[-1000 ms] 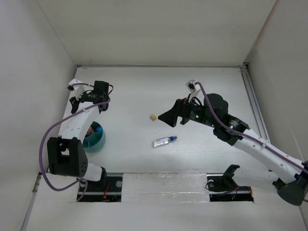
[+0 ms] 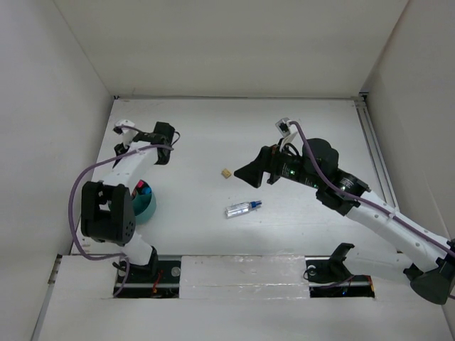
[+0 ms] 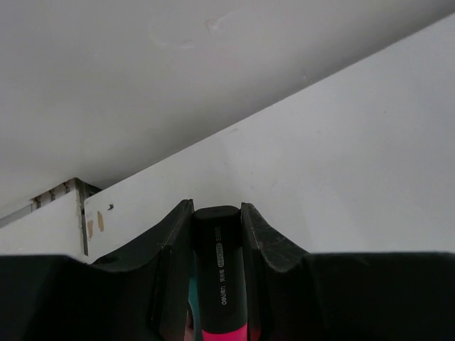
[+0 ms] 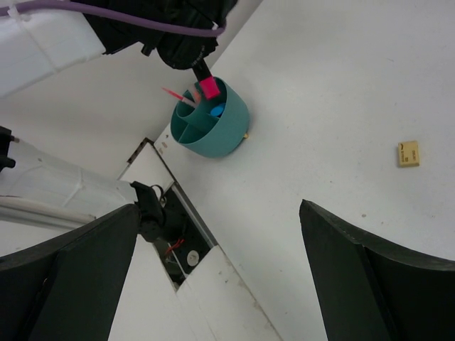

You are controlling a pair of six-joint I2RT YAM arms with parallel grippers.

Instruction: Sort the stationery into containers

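Observation:
My left gripper is shut on a black marker (image 3: 220,273) with white lettering and a pink end. The right wrist view has the marker's pink end (image 4: 209,87) pointing down, overlapping the mouth of the teal divided holder (image 4: 229,131); whether it is inside cannot be told. From above, the left arm partly covers this holder (image 2: 146,208). My right gripper stands open and empty over the table. A small tan block (image 2: 226,172) and a clear bottle with a blue tip (image 2: 242,209) lie mid-table, near the right gripper.
Within the holder show a blue item (image 4: 217,111) and a thin pinkish stick (image 4: 178,96). White walls (image 2: 50,106) enclose the table at the back and sides. Open white surface (image 2: 213,135) stretches behind the block.
The left arm has shifted slightly rightward and forward in the top view, and a red or pink part now shows at the holder. Right arm, block and bottle are unmoved.

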